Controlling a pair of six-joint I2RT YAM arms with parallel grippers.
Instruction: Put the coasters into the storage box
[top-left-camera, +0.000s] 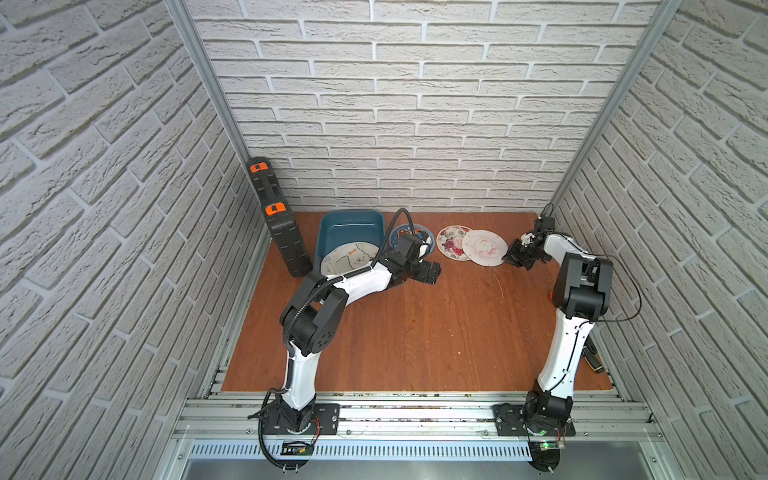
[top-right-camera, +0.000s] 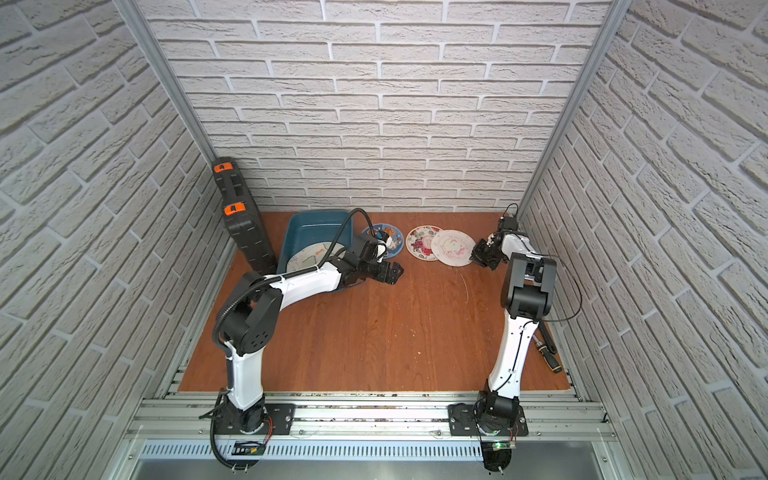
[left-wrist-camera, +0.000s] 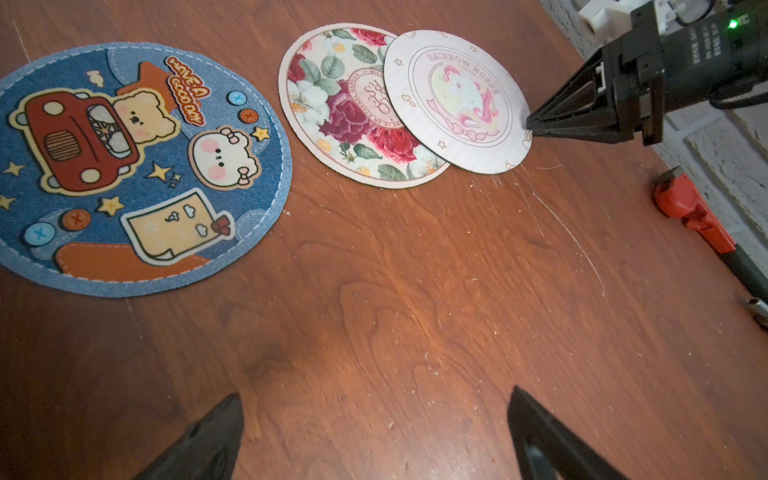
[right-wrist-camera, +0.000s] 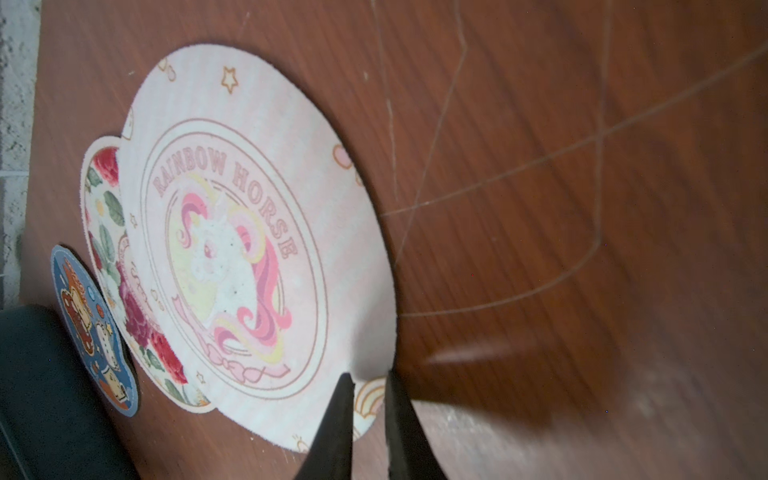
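Note:
The teal storage box (top-left-camera: 349, 225) stands at the back left, with a pale round coaster (top-left-camera: 346, 261) in it, partly covered by my left arm. To its right are a blue denim-pattern coaster (left-wrist-camera: 168, 180), a floral coaster (left-wrist-camera: 336, 96) and a pink unicorn coaster (left-wrist-camera: 456, 100) that overlaps the floral one. My right gripper is shut on the pink coaster's right edge, with the disc still low at table level. Beside the box, near the blue coaster, my left gripper is open and only bare wood shows between its fingers.
Black blocks with orange labels (top-left-camera: 276, 209) stand along the left wall. By the right wall lies a red and black tool (left-wrist-camera: 696, 212), under the right arm's side. The front middle of the brown table (top-left-camera: 432, 344) is clear.

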